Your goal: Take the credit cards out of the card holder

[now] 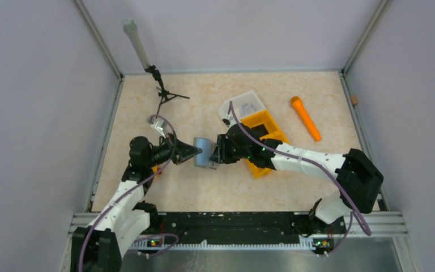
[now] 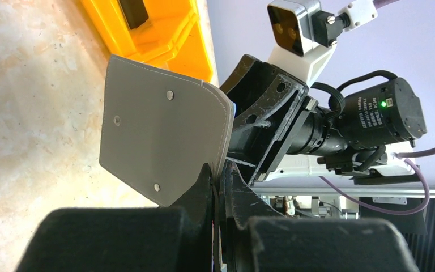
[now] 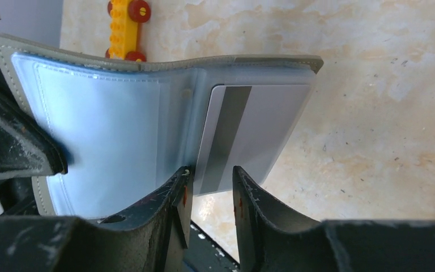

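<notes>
Between the two arms, above the table, hangs the grey card holder (image 2: 158,124), its blue inner side (image 3: 96,124) facing the right wrist camera. My left gripper is shut on one edge of it. A pale card with a dark stripe (image 3: 255,130) sits in the clear pocket on the holder's far half. My right gripper stands part open at the pocket, one fingertip (image 3: 186,173) close against the fold and the other (image 3: 239,173) in front of the card's lower part. Whether the pads touch the card cannot be told.
A yellow divided box (image 1: 266,122) stands beneath the right arm, with a clear bin (image 1: 243,105) behind it. An orange microphone (image 1: 306,118) lies at the right. At the back left stands a small tripod (image 1: 167,96). The front middle of the table is bare.
</notes>
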